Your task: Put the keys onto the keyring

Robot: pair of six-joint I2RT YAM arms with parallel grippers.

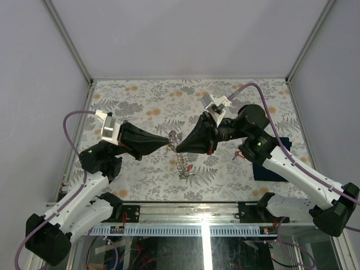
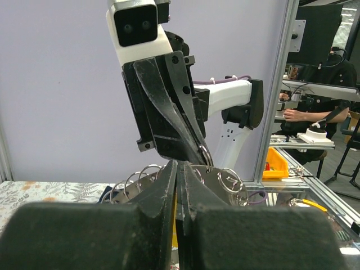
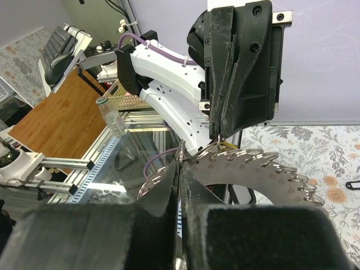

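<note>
The keyring, a curved metal plate edged with several small wire rings (image 1: 182, 166), hangs between my two grippers. My right gripper (image 1: 177, 149) is shut on one of its rings; in the right wrist view the plate (image 3: 247, 174) arches away from those fingertips. My left gripper (image 1: 167, 140) is shut close beside the keyring. In the right wrist view its tips (image 3: 219, 138) end just above the plate's ringed edge, with a thin silvery bit below them. Whether it grips that bit is unclear. A key with a red tag (image 1: 240, 154) lies on the table in front of the right arm.
A small red patch (image 1: 189, 167) shows by the keyring's lower part. A dark blue cloth or mat (image 1: 269, 171) lies under the right arm at the table's right. The back of the patterned table (image 1: 146, 101) is clear, and a small black object lies on the left.
</note>
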